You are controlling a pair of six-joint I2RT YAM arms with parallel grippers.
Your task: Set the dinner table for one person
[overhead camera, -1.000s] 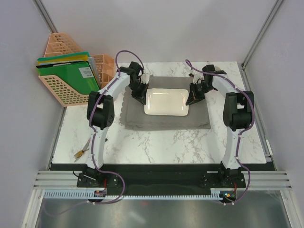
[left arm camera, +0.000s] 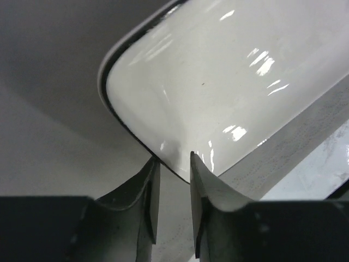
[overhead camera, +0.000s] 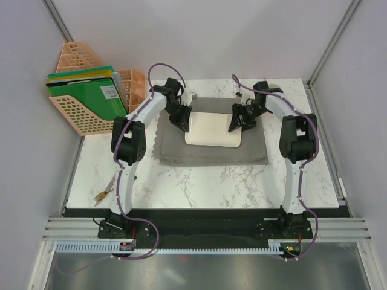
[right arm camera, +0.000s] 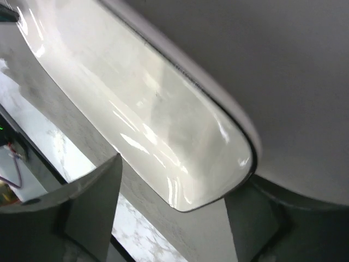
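Observation:
A white rectangular plate (overhead camera: 213, 130) lies on the grey placemat (overhead camera: 208, 157). At its left end is my left gripper, part open, a narrow gap between its fingers and the plate's rim running across at the tips. My right gripper is at the right end, its fingers part open either side of a plate corner. From the left wrist view I cannot tell whether the fingers touch the rim.
An orange basket (overhead camera: 91, 118) holding green and yellow folders (overhead camera: 87, 96) stands at the back left. Cutlery with a yellowish part (overhead camera: 100, 196) lies at the front left. The marble tabletop (overhead camera: 205, 187) is bare in front of the placemat.
Both grippers have opened wider at the plate's ends. The right one has shifted slightly left over the plate. The plate now sits very slightly further right.

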